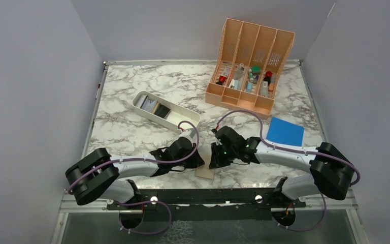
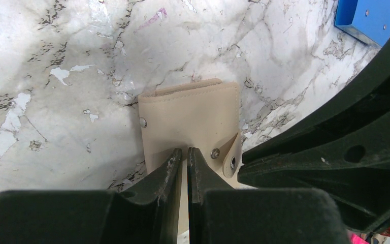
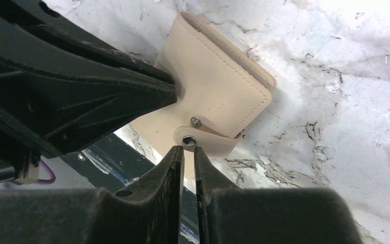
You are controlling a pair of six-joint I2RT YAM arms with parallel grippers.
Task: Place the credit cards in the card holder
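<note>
The beige card holder [image 1: 204,173] lies on the marble table near its front edge, partly under both grippers. Its folded body [image 2: 190,114] shows a metal snap, and the strap [image 3: 210,143] with its own snap stands loose beside the mating stud. My left gripper has its fingertips almost together, with a bit of the holder's face between them. Close over the strap end, my right gripper keeps a narrow gap between its fingertips; whether it touches the strap is unclear. No credit card can be made out in the holder.
Behind the left arm stands a white tray [image 1: 185,112] with several dark and grey flat items in its left end. An orange compartment box [image 1: 238,99] full of small goods is at the back right. A blue object [image 1: 285,131] lies at right.
</note>
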